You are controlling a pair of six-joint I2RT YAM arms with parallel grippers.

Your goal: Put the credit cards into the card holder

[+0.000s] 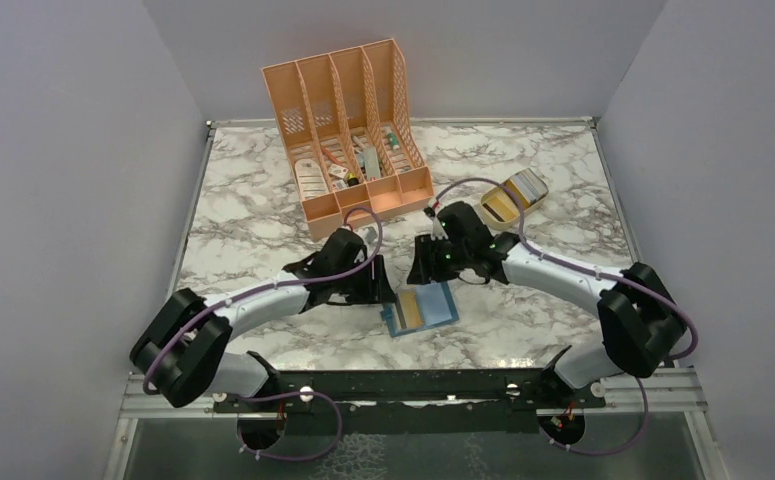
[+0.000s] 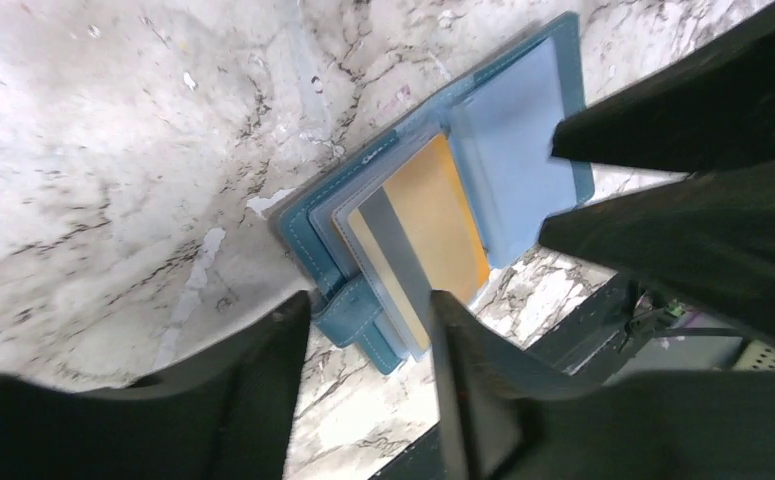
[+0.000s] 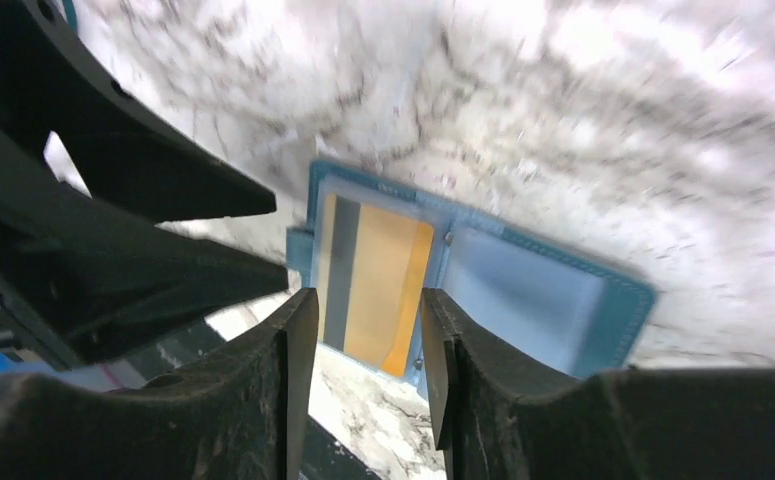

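An open blue card holder point(image 1: 435, 306) lies at the table's front middle, with several stacked cards point(image 1: 406, 310), the top one yellow with a grey stripe, in its left half; in the left wrist view the cards point(image 2: 429, 220) sit in that pocket side, beside the empty light-blue side point(image 2: 513, 150). My left gripper point(image 1: 383, 292) hangs part open above the holder's left end, nothing visible between its fingers. My right gripper point(image 1: 421, 268) is part open just behind and above the holder, also empty; in the right wrist view its fingertips point(image 3: 301, 305) frame the cards from above.
A peach organiser point(image 1: 368, 200) with assorted small items stands at the back middle. A tan box point(image 1: 503, 205) holding more cards sits at the back right. The table's left side and front right are clear.
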